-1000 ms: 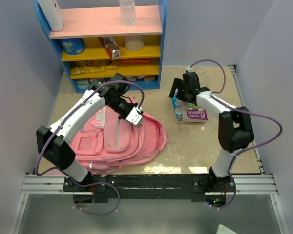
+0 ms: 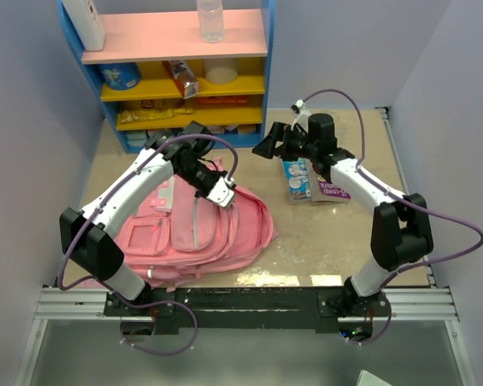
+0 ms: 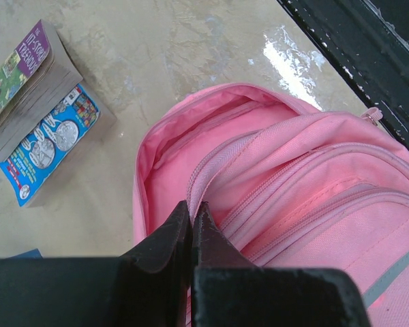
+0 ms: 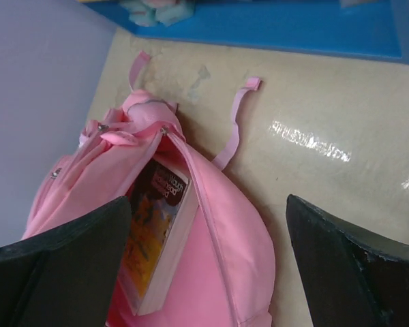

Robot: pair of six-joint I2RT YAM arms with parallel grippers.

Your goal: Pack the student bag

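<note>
The pink student bag (image 2: 195,221) lies on the table at the left, its main compartment gaping on the right side. My left gripper is shut on the bag's zip edge. Inside the opening, a dark book with an orange lower cover (image 4: 152,221) shows in the right wrist view. Right of the bag lie a blue book (image 2: 296,178) and a thick purple-and-green book (image 3: 17,82), side by side and touching; my right arm partly covers them from above. My right gripper (image 2: 270,141) hangs between shelf and books, open and empty.
A blue shelf (image 2: 268,72) with yellow boards stands behind the bag, holding a clear bottle (image 2: 211,20), a blue tub (image 2: 121,75) and packets. Bare table (image 2: 294,241) lies between bag and books. A bag strap (image 4: 236,119) reaches toward the shelf.
My right gripper is now further left, nearer the bag, than a second ago. Left arm and bag are unmoved.
</note>
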